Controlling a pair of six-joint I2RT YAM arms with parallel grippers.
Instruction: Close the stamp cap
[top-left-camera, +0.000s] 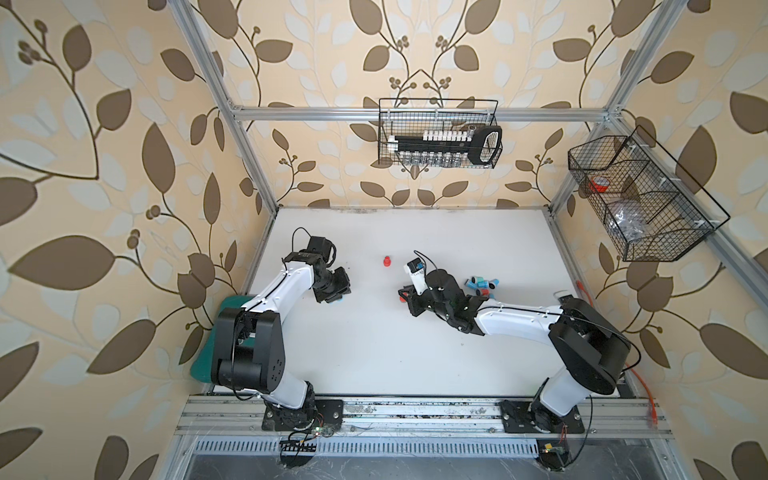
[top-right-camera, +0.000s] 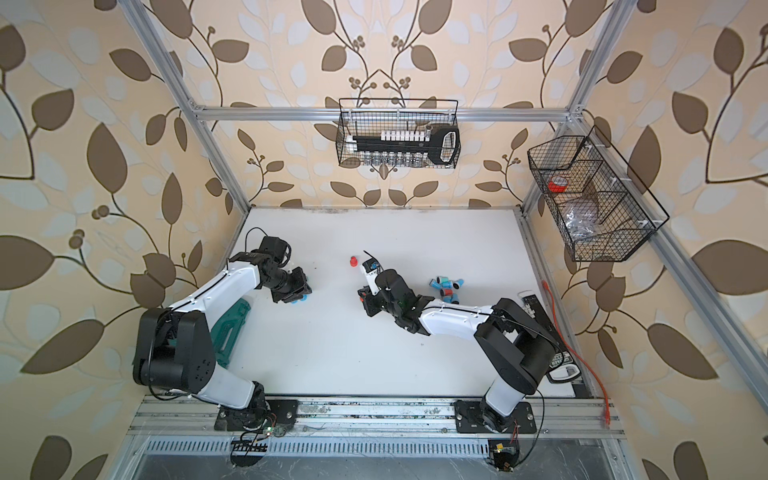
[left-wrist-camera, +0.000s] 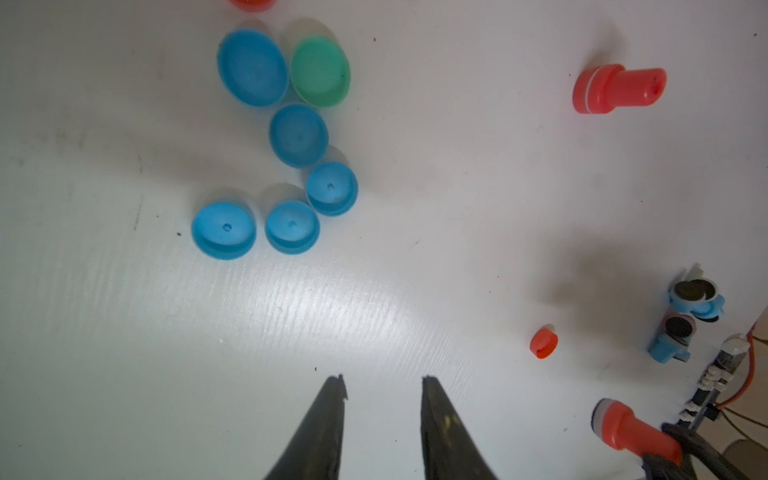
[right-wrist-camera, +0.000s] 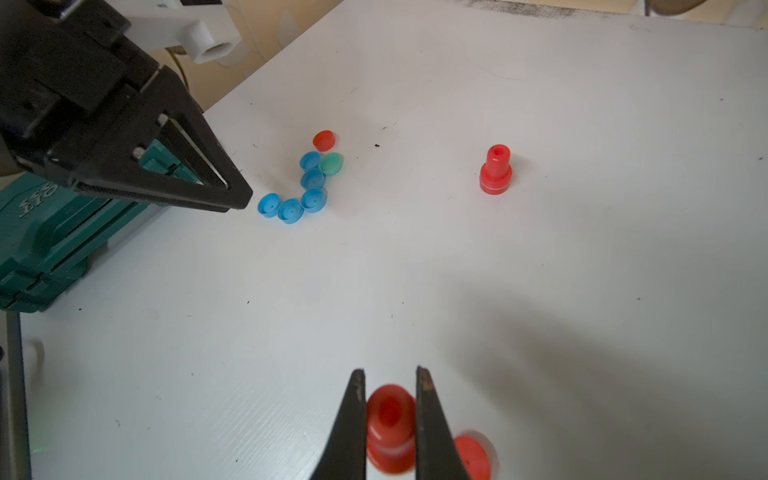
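In the right wrist view a red stamp sits between the fingers of my right gripper, which is shut on it. The left wrist view shows this stamp raised off the table with its pale face toward the left arm. A small loose red cap lies on the table near it, its hollow side showing; the right wrist view has the cap just right of the fingers. My left gripper is over the left of the table, fingers apart, nothing between them.
Several blue caps and a green cap lie clustered near the left arm. Another red stamp stands toward the back. Blue stamps lie behind the right arm. A green case borders the left. Mid-table is mostly bare.
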